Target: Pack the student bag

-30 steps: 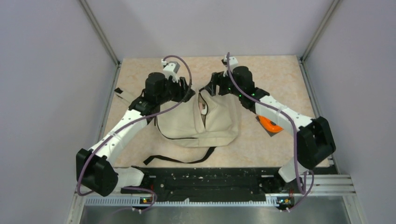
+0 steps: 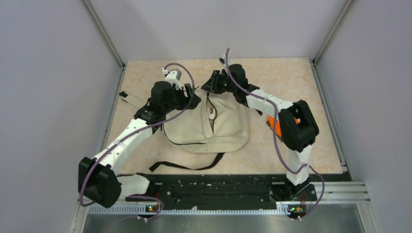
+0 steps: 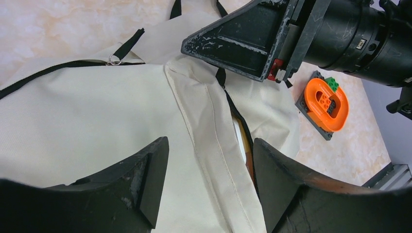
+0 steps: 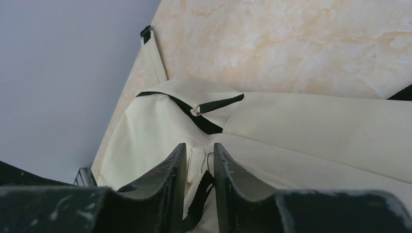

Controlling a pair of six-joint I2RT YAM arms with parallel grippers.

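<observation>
A cream fabric bag (image 2: 223,125) lies on the table with its black zipper (image 3: 236,110) partly open and light items inside the slit. My right gripper (image 2: 210,85) is at the zipper's upper end; in the right wrist view its fingers (image 4: 163,174) are close together around a fabric tab and black strip, with grip unclear. My left gripper stands open over the bag's left part, nothing held. A black zipper pull (image 3: 128,43) with a ring lies near the bag's top edge.
An orange toy piece (image 3: 337,111) on a dark baseplate sits right of the bag. A black strap (image 2: 184,167) lies along the front. The back right of the table (image 2: 286,77) is clear.
My right gripper has moved left onto the zipper's top end, and its fingers look narrower. My left gripper has shifted slightly down in the top view.
</observation>
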